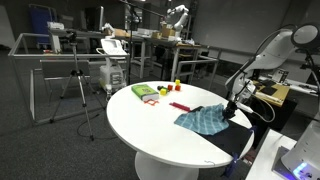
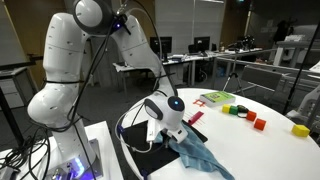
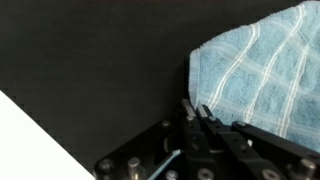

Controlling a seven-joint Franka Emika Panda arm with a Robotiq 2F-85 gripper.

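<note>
A light blue towel with white stripes lies partly over a black mat. In the wrist view, my gripper is shut right at the towel's near left edge. The fingertips touch or nearly touch the cloth, but whether a thin fold is pinched between them cannot be made out. Exterior view 1 has the towel spread on the white table, with the gripper low over its right end. From the second exterior view, the white arm hides much of the gripper, while the towel extends to its right.
The black mat reaches the table's near right edge. On the round white table lie a green box, a red object and several small coloured blocks. The table's left half is mostly clear.
</note>
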